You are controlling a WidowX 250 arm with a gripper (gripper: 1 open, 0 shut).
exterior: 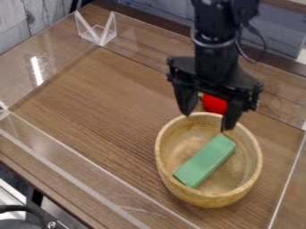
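Note:
My gripper [206, 97] is dark grey and hangs over the far part of a tan bowl [174, 183], its two fingers spread open. A green block [203, 164] lies inside the bowl. A red object [216, 104] sits just behind the bowl, partly hidden by the gripper.
The wooden table [84, 134] is largely clear to the left of the bowl. A small clear plastic V-shaped object [96, 29] stands at the back left.

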